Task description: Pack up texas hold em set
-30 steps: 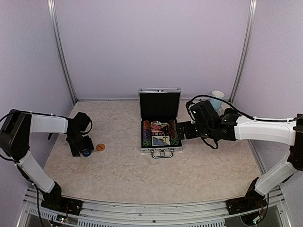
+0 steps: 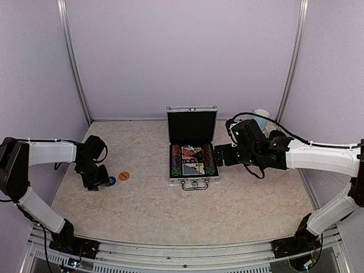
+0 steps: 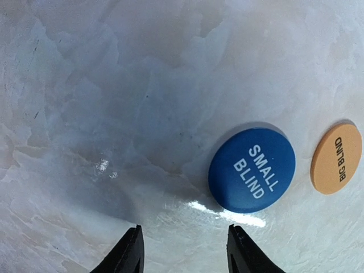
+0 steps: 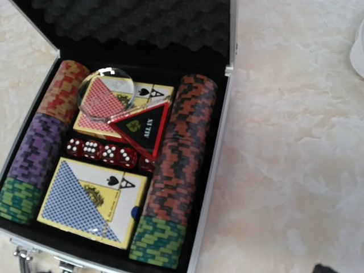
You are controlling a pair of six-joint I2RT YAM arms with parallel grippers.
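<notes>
A blue "SMALL BLIND" button (image 3: 252,169) and an orange "BIG BLIND" button (image 3: 336,158) lie on the table at the left. My left gripper is just short of the blue button, its fingers apart with nothing between them. The open silver case (image 2: 193,180) holds chip rows (image 4: 35,148), two card decks (image 4: 91,202), red dice (image 4: 110,152), a clear round disc and an "ALL IN" triangle (image 4: 142,128). My right gripper (image 2: 222,155) hovers at the case's right side; top view shows it empty, and its fingers are mostly outside the right wrist view.
A white cup (image 2: 261,116) stands at the back right behind my right arm. The table is clear in front of the case and between the buttons and the case. Walls border the back and sides.
My left gripper has shifted slightly, uncovering more of the blue button, and both buttons sit a little further right. The right arm has moved only slightly.
</notes>
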